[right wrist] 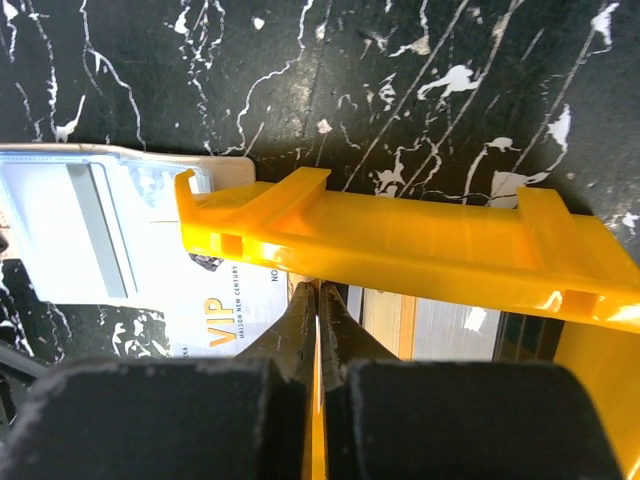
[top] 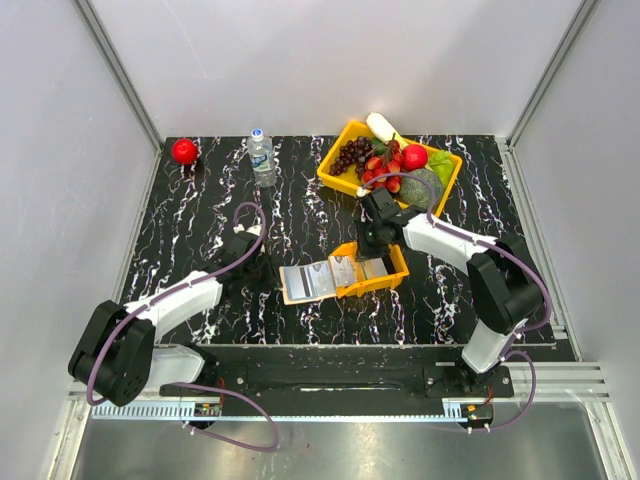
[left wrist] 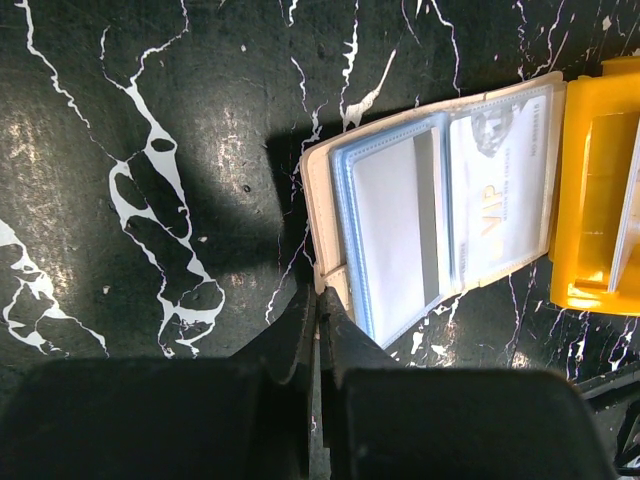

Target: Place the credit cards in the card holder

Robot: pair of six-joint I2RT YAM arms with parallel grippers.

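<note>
The open card holder [top: 308, 283] lies flat on the table, with cards under its clear pockets [left wrist: 495, 190]. Beside it, against its right end, stands a yellow box [top: 372, 288] of cards. Over the box's left side is a white VIP card [right wrist: 225, 310], raised and tilted. Just past that card's right edge, my right gripper is shut, not pinching it. My left gripper is shut at the holder's left edge, low over its beige border; no card shows between its fingertips.
More cards [right wrist: 455, 328] lie in the box. A yellow basket of produce [top: 450, 190] stands behind the right arm. At the back left are a water bottle [top: 262, 160] and a red ball [top: 184, 151]. Bare table lies in front of the bottle.
</note>
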